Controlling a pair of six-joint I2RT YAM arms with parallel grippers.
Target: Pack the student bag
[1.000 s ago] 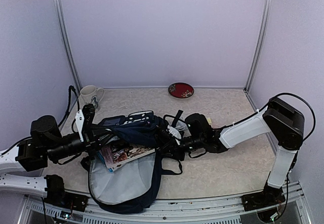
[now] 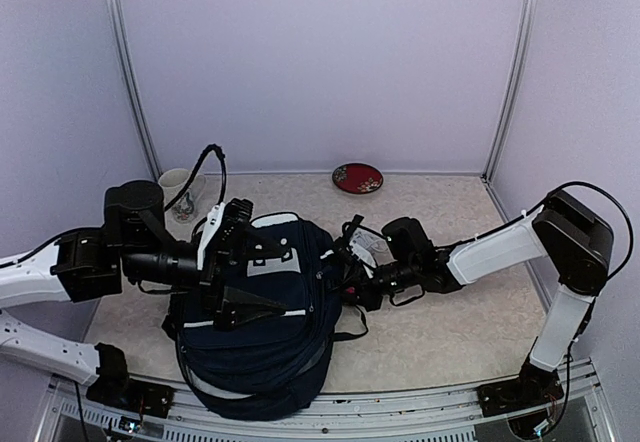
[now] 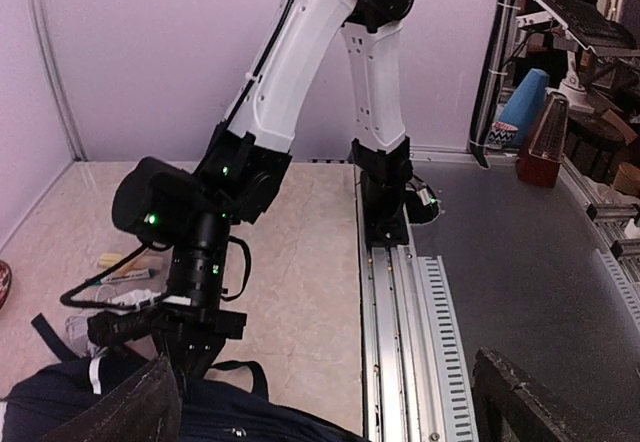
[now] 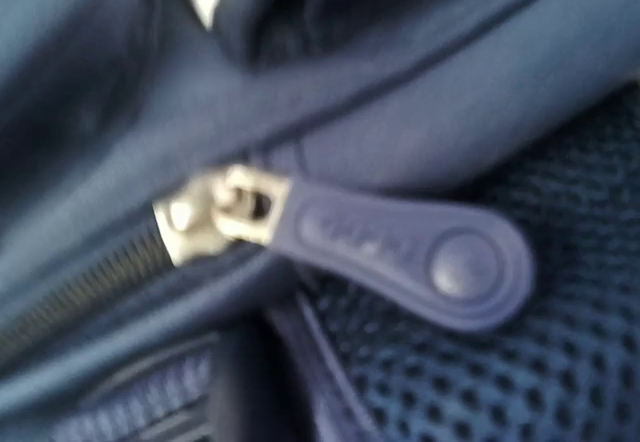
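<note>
The navy bag (image 2: 250, 352) lies on the table with its flap down, the books out of sight. My left gripper (image 2: 262, 277) hangs open above it, empty. My right gripper (image 2: 350, 282) is shut low at the bag's right side. The right wrist view is filled by blurred navy fabric, mesh and a zipper pull (image 4: 400, 252); no fingertips are clear there. In the left wrist view the bag's top edge (image 3: 230, 417) runs along the bottom.
A white mug (image 2: 182, 187) stands at the back left and a red plate (image 2: 357, 177) at the back. Small items (image 3: 125, 267) lie beyond the bag. The table's right part is clear.
My left gripper has let go of the flap and moved right and toward the camera. The flap has fallen forward over the books and grey lining. The right arm has shifted slightly.
</note>
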